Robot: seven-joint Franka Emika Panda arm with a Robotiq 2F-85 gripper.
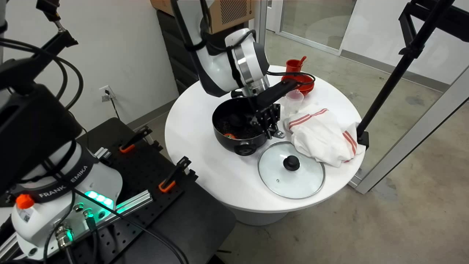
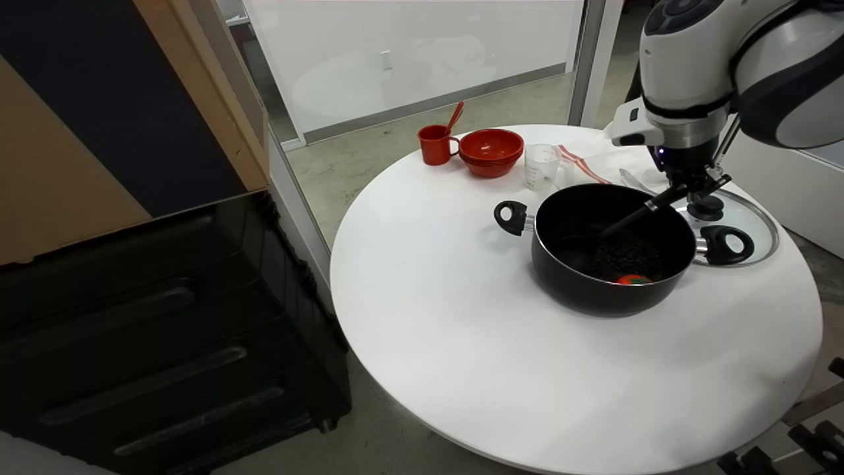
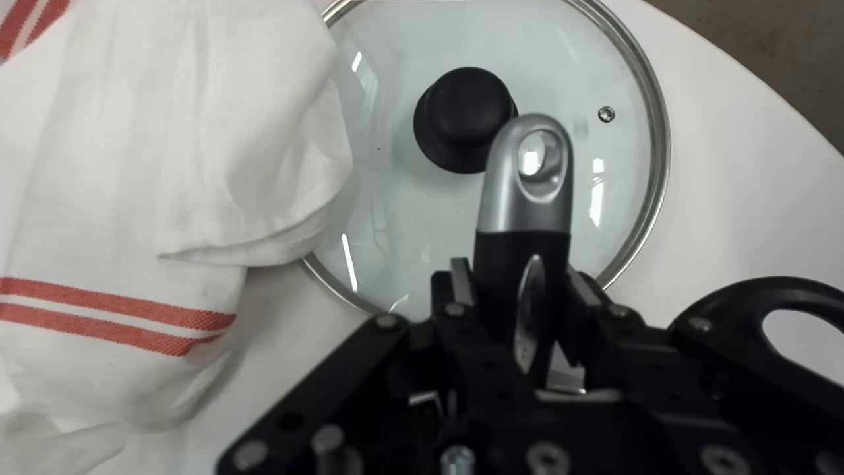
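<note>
A black pot point(image 2: 585, 294) stands on the table, holding dark contents and a red-orange piece with some green point(image 2: 634, 280). The dark shaft of a utensil point(image 2: 625, 225) slants down into it over the rim; its lower end is not clear. In the wrist view, the utensil's black handle with a silver end point(image 3: 526, 190) sticks out between the fingers of my gripper, which is shut on it. From the side, the gripper point(image 1: 269, 121) hangs low at the pot's rim. Flat on the table beside the pot lies a glass lid point(image 1: 281, 180) with a black knob.
A white towel with red stripes point(image 1: 323, 138) lies next to the lid. Behind the pot are a clear measuring cup point(image 2: 541, 166), stacked red bowls point(image 2: 491, 150) and a red mug point(image 2: 434, 146). The table point(image 2: 443, 316) is bare on the cabinet's side.
</note>
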